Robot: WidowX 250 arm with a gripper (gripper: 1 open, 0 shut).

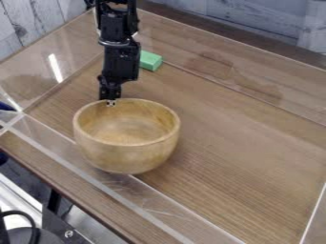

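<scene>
A large wooden bowl sits in the lower left of the table. The black gripper reaches down from the top to the bowl's back rim. Its fingertips are small and dark against the rim, and whether anything is between them is too small to tell.
A green block lies behind the arm to the right. The wooden table is bare across the right side. Its left edge runs beside the bowl, with a black cable at the bottom left corner.
</scene>
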